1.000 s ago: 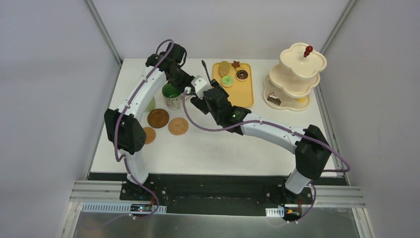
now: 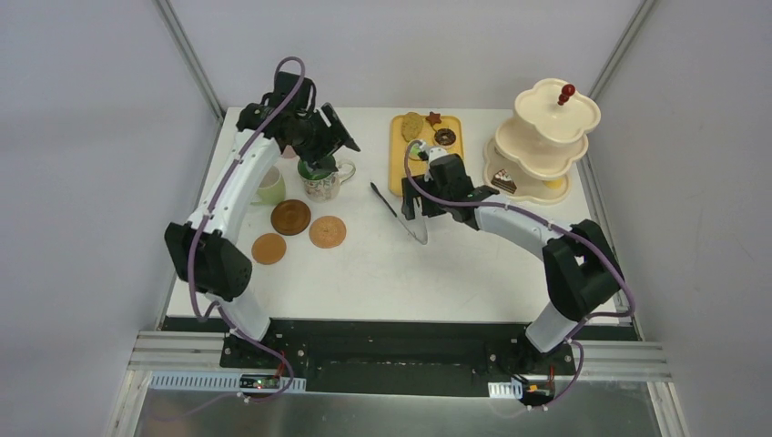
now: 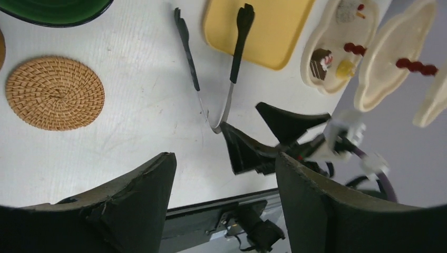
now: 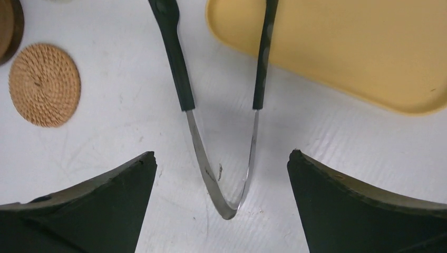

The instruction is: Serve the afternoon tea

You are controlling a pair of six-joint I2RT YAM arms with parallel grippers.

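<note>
Black-handled metal tongs (image 4: 176, 68) lie spread on the white table, one handle over the tray's edge. My right gripper is open above their metal bend, its fingers apart from it. In the top view that gripper (image 2: 417, 205) partly hides the tongs. My left gripper also stands open and empty, up near the patterned mug (image 2: 322, 189), which is green inside. On the yellow tray (image 2: 443, 170) are a cookie (image 2: 412, 126), a chocolate donut (image 2: 444, 137) and a small brown star (image 2: 434, 118); a green donut (image 2: 416, 152) is partly hidden.
A tiered stand (image 2: 557, 111) at the back right holds a cake slice (image 2: 503, 182). On the left are a pale green cup (image 2: 271, 188), a brown wooden dish (image 2: 290, 217) and two woven coasters (image 2: 328, 231). The table's front middle is clear.
The tongs, earlier raised at my right gripper, now lie on the table. My right gripper has moved right and toward the front, away from the mug. The left arm has shifted left.
</note>
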